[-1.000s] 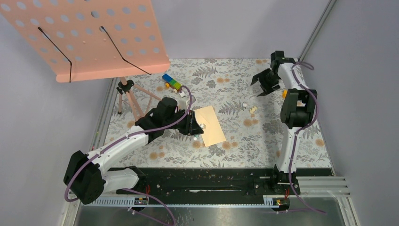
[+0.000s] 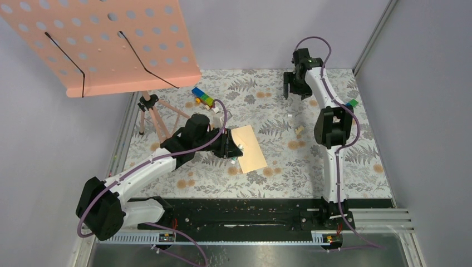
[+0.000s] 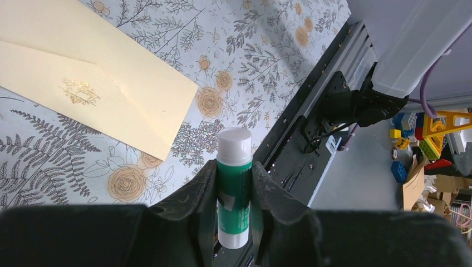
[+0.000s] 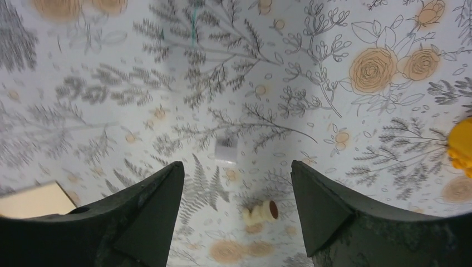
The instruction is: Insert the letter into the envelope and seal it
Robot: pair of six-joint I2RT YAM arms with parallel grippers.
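Observation:
A cream envelope [image 2: 251,146] lies on the floral mat near its middle. In the left wrist view, the envelope [image 3: 150,108] shows gold print and a lighter fold line; whether the letter is inside, I cannot tell. My left gripper is shut on a green and white glue stick [image 3: 232,192], its white cap end pointing up in that view, above the mat just beside the envelope. At the back right, my right gripper [image 2: 286,86] is open over the mat with nothing between its fingers. One envelope corner [image 4: 39,201] shows at the right wrist view's lower left.
A small white cylindrical cap [image 4: 225,153] and a pale yellow piece [image 4: 260,213] lie on the mat below the right gripper. Coloured toy blocks [image 2: 203,97] sit at the back left, near a pink stand [image 2: 157,117]. Between envelope and right arm the mat is mostly clear.
My right arm has swung left and toward the back, its gripper now nearer the mat's rear edge. The left gripper with the glue stick has shifted only slightly. The envelope stays put.

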